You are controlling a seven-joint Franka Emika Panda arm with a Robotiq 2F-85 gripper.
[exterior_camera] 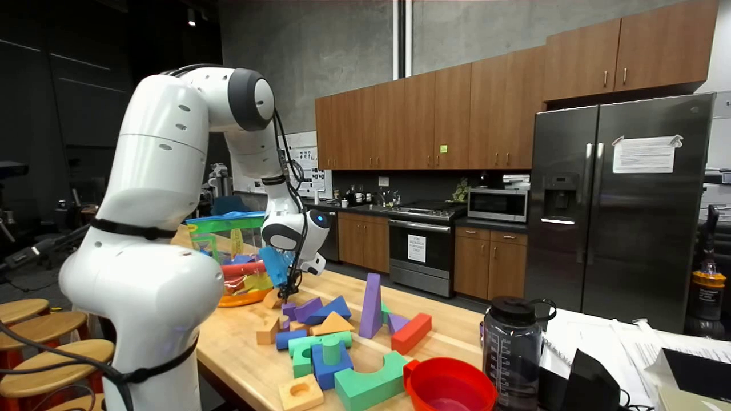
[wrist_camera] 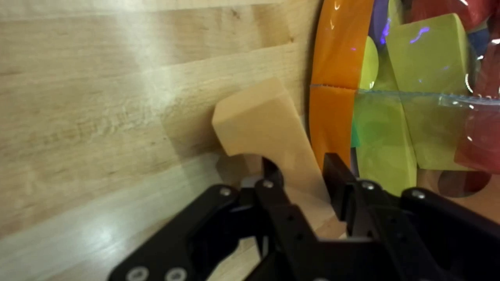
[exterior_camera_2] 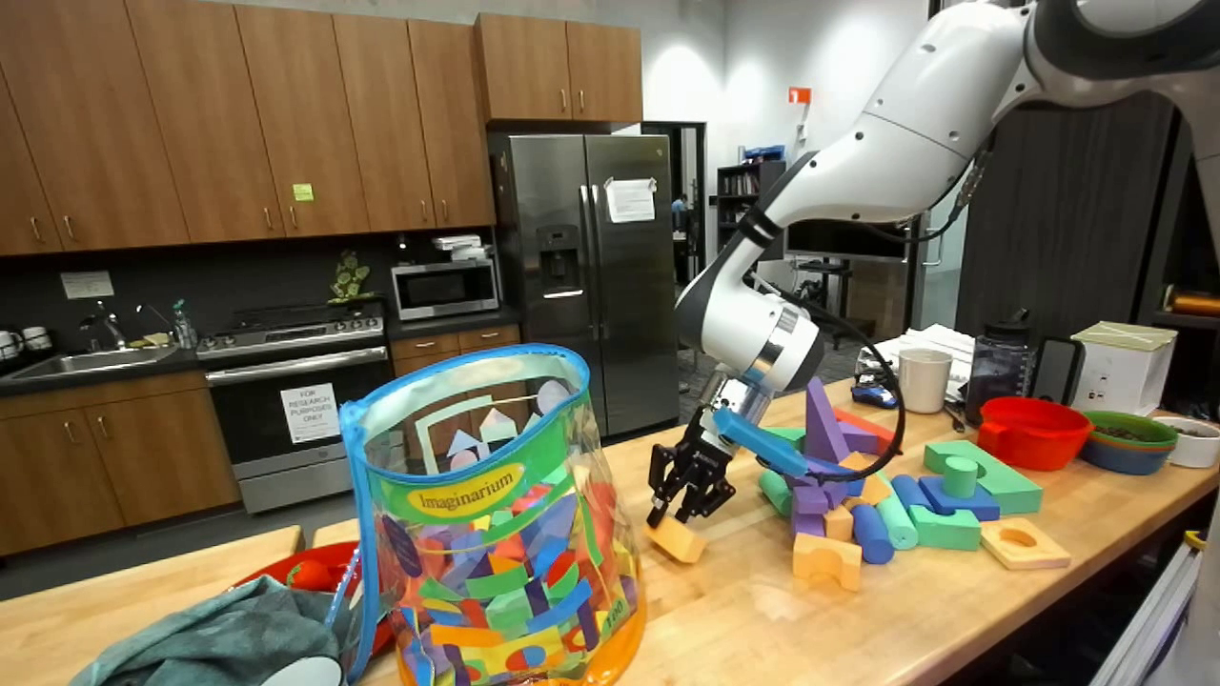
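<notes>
In the wrist view, an orange arch-shaped block (wrist_camera: 281,131) is pinched in my gripper, one finger inside the arch's notch and the other against its outer side. Exterior view 2 has the same block (exterior_camera_2: 677,539) tilted at the tips of my gripper (exterior_camera_2: 669,514), at or just above the table; contact there is hard to tell. In exterior view 1 my gripper (exterior_camera: 284,294) partly covers the block (exterior_camera: 272,299). Close beside it stands a clear zip bag (exterior_camera_2: 515,537) with many coloured blocks inside and an orange base.
Loose blocks lie in a cluster, with a tall purple wedge (exterior_camera: 371,305) and a green arch (exterior_camera: 373,383) among them. A red cup (exterior_camera: 449,387) and a dark bottle (exterior_camera: 511,342) stand nearby. Bare table (exterior_camera_2: 732,629) lies in front of the gripper.
</notes>
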